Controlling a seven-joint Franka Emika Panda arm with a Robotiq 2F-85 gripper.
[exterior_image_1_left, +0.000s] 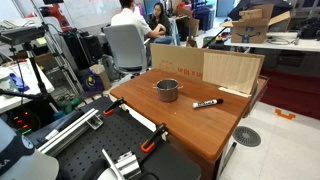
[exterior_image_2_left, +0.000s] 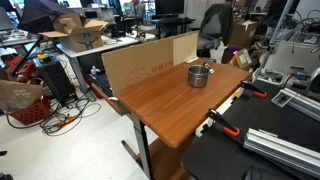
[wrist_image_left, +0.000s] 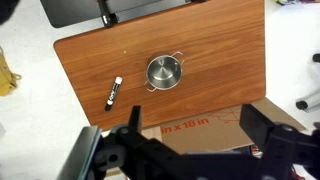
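A small metal pot (exterior_image_1_left: 167, 90) with two side handles stands upright on the brown wooden table (exterior_image_1_left: 195, 126). To its right in exterior view 1 lies a black-and-white marker (exterior_image_1_left: 207, 104). From above, the wrist view shows the pot (wrist_image_left: 164, 72) empty, with the marker (wrist_image_left: 114, 93) lying apart from it. My gripper is open high over the table, its dark fingers spread wide along the lower part of the wrist view. Nothing sits between them. In exterior view 2 the pot (exterior_image_2_left: 198, 75) is also in plain sight.
A cardboard barrier (exterior_image_1_left: 205, 65) stands along the table's far edge. Black clamps (exterior_image_1_left: 154, 138) sit at the seam between the table and the dark robot bench (exterior_image_1_left: 95, 145). Bare wood surrounds the pot and marker.
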